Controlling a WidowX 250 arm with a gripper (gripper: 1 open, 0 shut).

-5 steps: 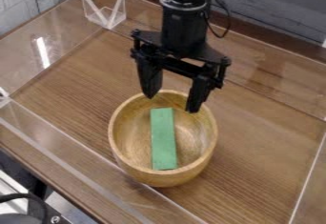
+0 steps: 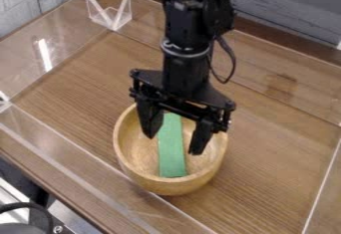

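Observation:
A round wooden bowl sits on the wooden table, holding a green rectangular block that lies lengthwise front to back. My black gripper hangs just above the bowl, open, its two fingers spread to either side above the block. The arm partly hides the back of the bowl and the block's far end.
A clear plastic stand is at the back left. The table is bare to the right and left of the bowl. Black cable shows at the lower left corner, and raised edges border the table.
The arm has come forward and lower over the bowl, toward the camera; its fingers now cover more of the bowl's back. The bowl and block look unmoved.

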